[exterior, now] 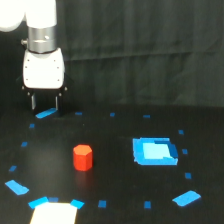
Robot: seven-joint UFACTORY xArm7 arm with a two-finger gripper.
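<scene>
The gripper [45, 100] of the white and grey arm hangs at the upper left, fingers pointing down over the dark table [120, 190], with nothing visible between them. A red hexagonal block [83, 157] sits on the table left of centre, below and right of the gripper. To the right lies a blue-edged shape [138, 150] with a pale rectangle [156, 151] inside it.
Blue tape strips [186, 198] and small blue squares mark the table. A pale, bright object [53, 214] is cut off at the bottom left edge. A dark curtain [140, 50] hangs behind. The table between is mostly clear.
</scene>
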